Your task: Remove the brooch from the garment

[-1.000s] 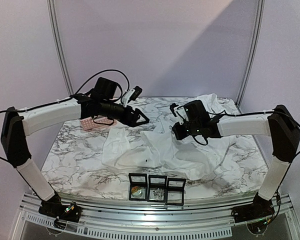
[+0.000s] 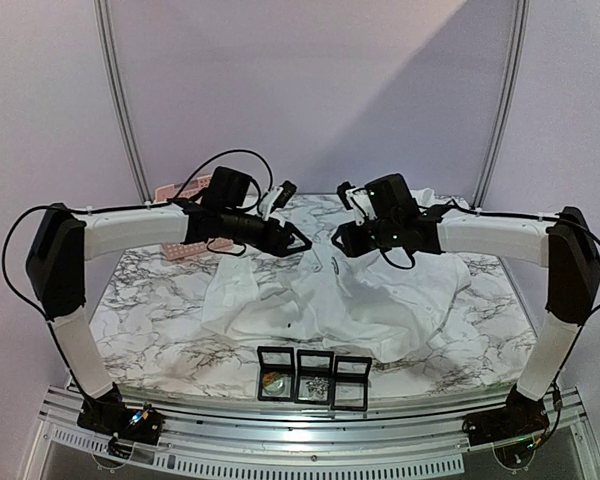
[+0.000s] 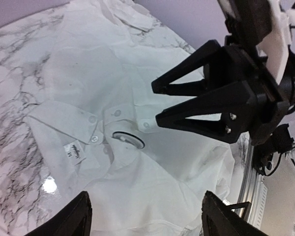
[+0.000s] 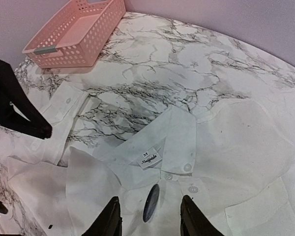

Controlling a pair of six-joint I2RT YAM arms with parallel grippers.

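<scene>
A dark oval brooch (image 3: pixel 129 139) sits on the white garment (image 3: pixel 147 182), just below its collar and buttons. In the right wrist view the brooch (image 4: pixel 151 202) appears between the fingers of my right gripper, with fabric clear on both sides and no contact visible. From above, my right gripper (image 2: pixel 342 242) hovers just above and right of the brooch (image 2: pixel 335 267). My left gripper (image 2: pixel 298 242) stands to the left, over the garment. Both are open and hold nothing. The collar's label (image 4: pixel 150 158) shows beside the brooch.
A pink basket (image 4: pixel 71 39) stands at the back left. Three small black boxes (image 2: pixel 315 380) are lined up at the table's front edge, one with a gold item, one with small silvery pieces. The two grippers are close together. Marble tabletop (image 2: pixel 145 320) is bare on the left.
Over the last second my left gripper came right toward the brooch. My right gripper shifted left and back a little toward the table's rear. The garment's collar area looks slightly shifted.
</scene>
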